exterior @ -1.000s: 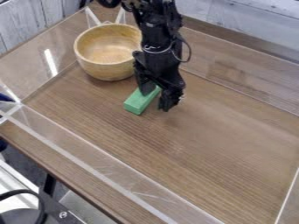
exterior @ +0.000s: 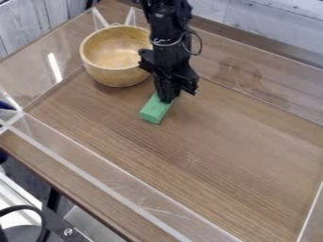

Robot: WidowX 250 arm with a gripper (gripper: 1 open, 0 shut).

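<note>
A small green block [exterior: 157, 111] lies on the wooden table [exterior: 190, 180], in front of and right of a tan bowl [exterior: 108, 47]. The black robot gripper [exterior: 165, 89] hangs from the top centre, its tip low over the upper end of the green block. Whether its fingers touch the block is hard to tell, and the space between them is not clearly visible.
The bowl stands close to the left of the arm. The front and right of the table are clear. Black cables and hardware show at the lower left corner.
The gripper has risen slightly and drawn back toward the top of the view, and looks narrower than a second ago. The green block has moved slightly right.
</note>
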